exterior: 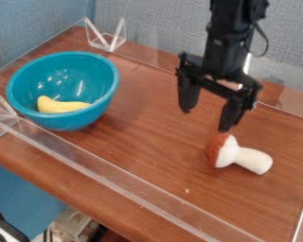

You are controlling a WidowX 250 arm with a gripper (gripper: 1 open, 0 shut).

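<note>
My black gripper [210, 106] hangs above the right half of the wooden table, its two fingers spread open with nothing between them. Just below and to its right, a toy mushroom [248, 159] with a reddish cap and white stem lies on its side. At the left, a teal bowl [91, 107] holds a yellow banana-like object [61, 105].
The wooden table [141, 175] has clear strips and clear plastic brackets along its edges. Grey padded walls stand behind and to the left. The middle of the table, between bowl and mushroom, is clear.
</note>
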